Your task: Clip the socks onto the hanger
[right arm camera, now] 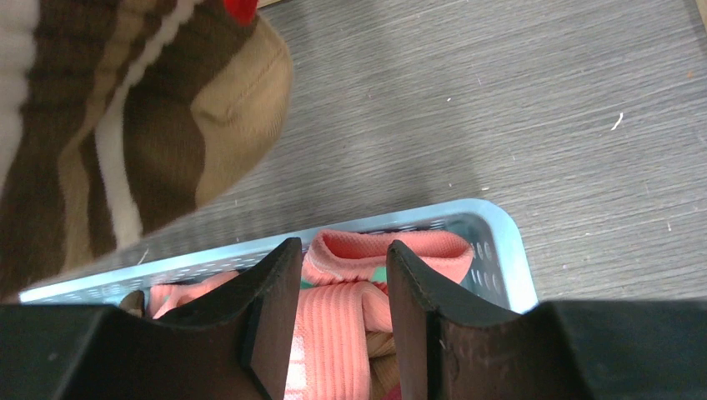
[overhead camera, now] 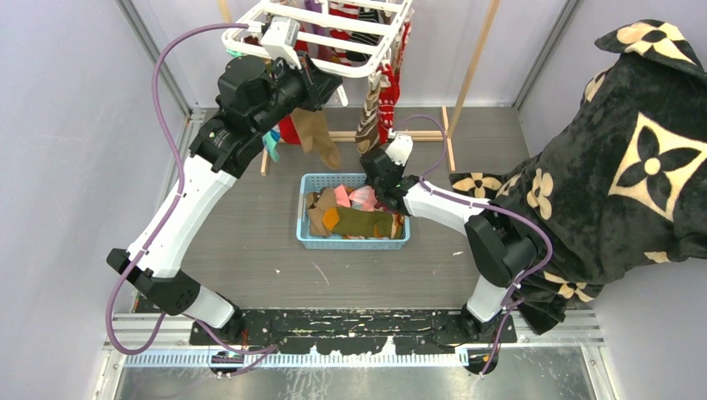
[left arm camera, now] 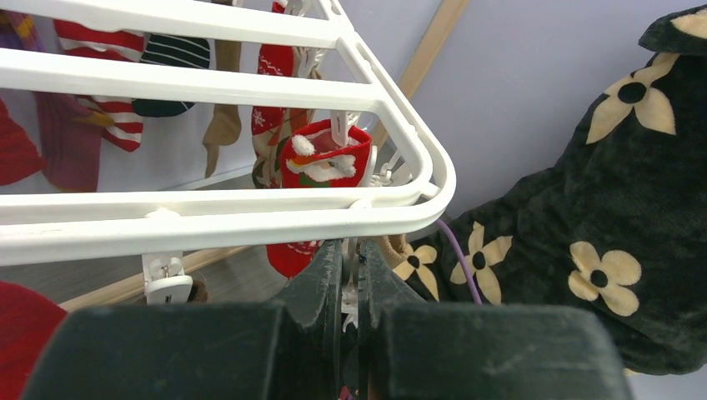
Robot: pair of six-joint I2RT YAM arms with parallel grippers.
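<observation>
The white hanger [overhead camera: 308,37] has socks clipped along it, including a red patterned sock [overhead camera: 388,96] and a brown one [overhead camera: 315,133]. My left gripper is shut on a clip below the hanger's frame at its near right corner. My right gripper is part open over the blue basket [right arm camera: 500,242], with pink socks [right arm camera: 325,342] below and between its fingers in view, none visibly held. A striped brown sock [right arm camera: 142,117] hangs close beside it at the upper left.
Wooden stand bars [overhead camera: 450,133] surround the back of the basket. A dark floral blanket [overhead camera: 600,192] fills the right side. Grey floor [overhead camera: 267,267] is clear around the basket.
</observation>
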